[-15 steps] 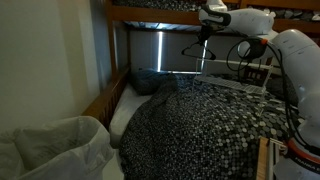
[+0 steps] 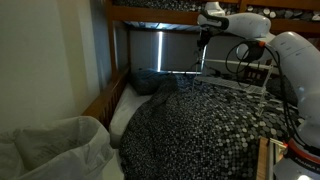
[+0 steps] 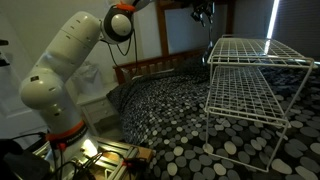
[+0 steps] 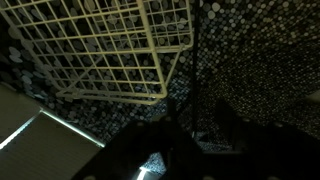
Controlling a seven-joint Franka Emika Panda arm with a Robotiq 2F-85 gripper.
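Observation:
High at the back right, my gripper [image 2: 204, 40] hangs from the outstretched arm, and it also shows near the top edge of exterior view 2 [image 3: 203, 14]. Two dark fingertips stand apart in the wrist view [image 4: 199, 110], so the gripper looks partly open. A thin dark strip [image 4: 194, 60] runs down the frame to the gap between them; whether it touches either finger is too dark to tell. Thin lines show under the gripper in exterior view 1, perhaps a hanger-like frame, but too faint to make out.
A white wire shelf rack [image 3: 245, 95] stands close by on the right, below the gripper. A bed with a dark patterned cover [image 2: 180, 130] fills the middle. A wooden beam [image 2: 150, 15] crosses at the top. A white bin [image 2: 60, 145] stands at the front left.
The thin outline below my gripper, a wide loop about a second ago, now looks narrower and less clear. The arm has hardly moved.

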